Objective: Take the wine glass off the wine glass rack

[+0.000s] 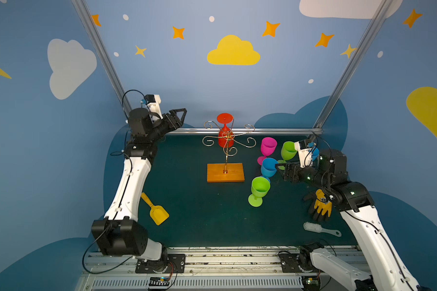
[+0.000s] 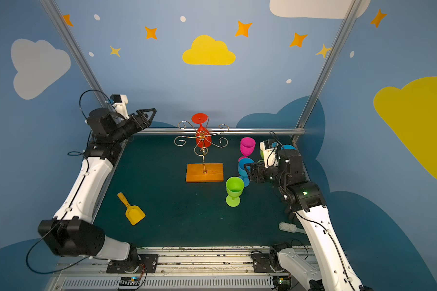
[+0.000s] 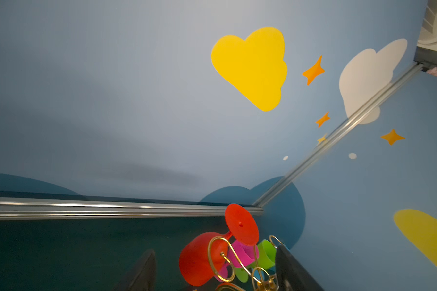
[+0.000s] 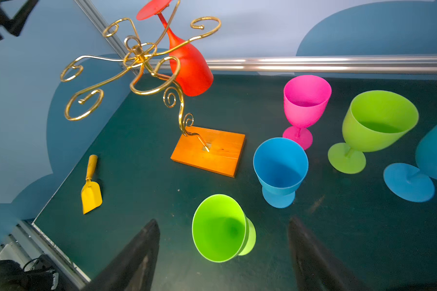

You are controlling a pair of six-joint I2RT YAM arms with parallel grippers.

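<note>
The red wine glass [image 1: 224, 138] hangs upside down on the gold wire rack [image 2: 204, 155], which stands on a wooden base [image 1: 216, 172]. My left gripper [image 1: 178, 116] is raised to the left of the rack, open, with nothing between its fingers; in the left wrist view the red glass [image 3: 201, 257] lies beyond the fingertips. My right gripper [image 1: 282, 169] is open above the cups at the right, the green goblet [image 4: 218, 228] below it.
Pink [image 4: 306, 101], green [image 4: 373, 121], and blue goblets [image 4: 279, 165] stand right of the rack. A yellow scoop [image 1: 157, 213] lies at the left; a glove [image 1: 320, 203] and a brush [image 1: 318, 228] at the front right. The centre front is clear.
</note>
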